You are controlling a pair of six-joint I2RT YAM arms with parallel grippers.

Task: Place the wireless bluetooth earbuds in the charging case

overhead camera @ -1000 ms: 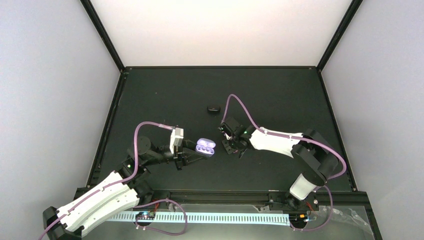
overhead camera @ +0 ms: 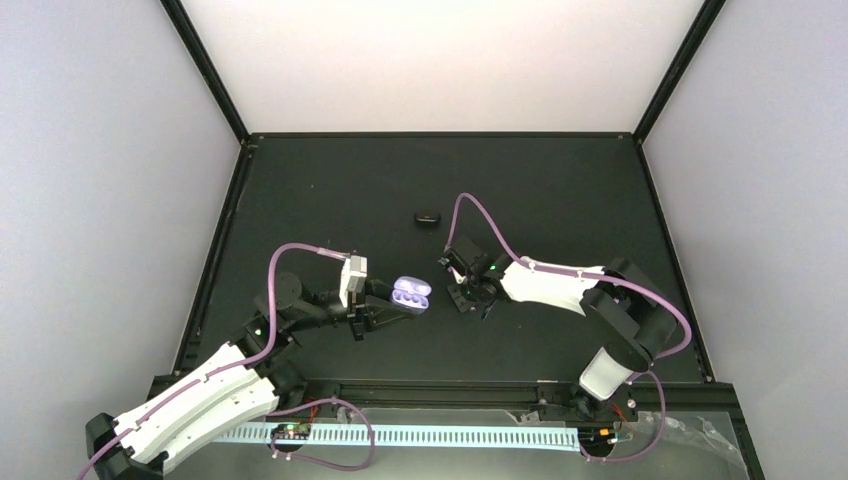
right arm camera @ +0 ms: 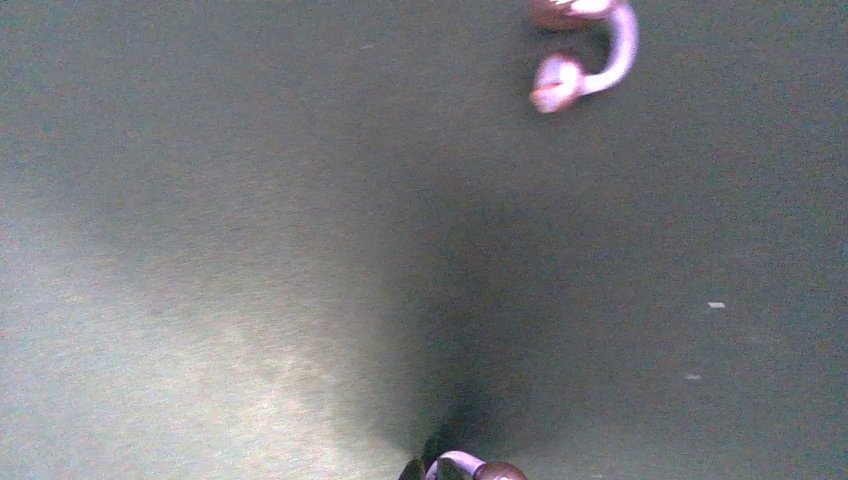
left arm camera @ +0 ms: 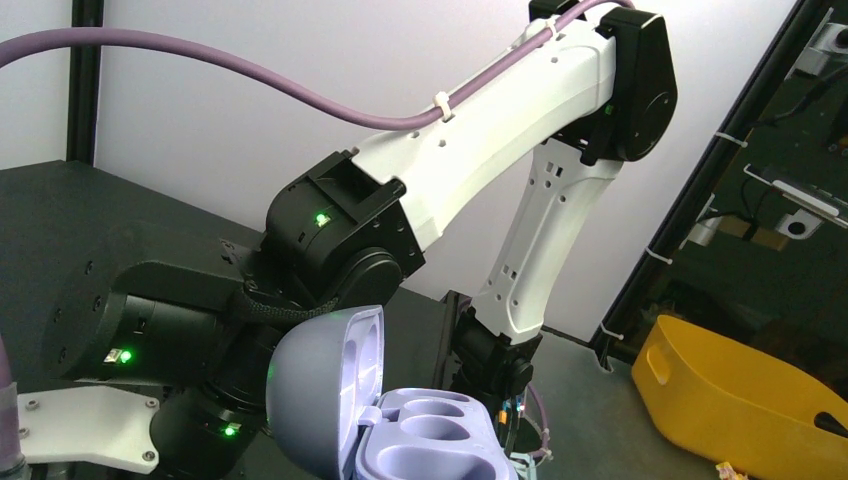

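The open lilac charging case (overhead camera: pixel 411 293) is held off the table by my left gripper (overhead camera: pixel 398 303), shut on it. In the left wrist view its lid stands up, and the sockets that show in the case (left arm camera: pixel 425 430) are empty. One shiny pinkish earbud (right arm camera: pixel 558 82) lies on the dark mat at the top of the right wrist view, partly cut off. Another earbud (right arm camera: pixel 497 472) shows at the bottom edge, its curved band right at the tips of my right gripper. That gripper is shut; whether the band is between the tips is unclear.
A small black object (overhead camera: pixel 427 217) sits on the mat beyond the two grippers. The back of the mat (overhead camera: pixel 350 170) is clear. Off to the side, a yellow basket (left arm camera: pixel 740 400) appears in the left wrist view.
Over the last second my right gripper has shifted very slightly, to the right in the top view. The left arm and the case have stayed still.
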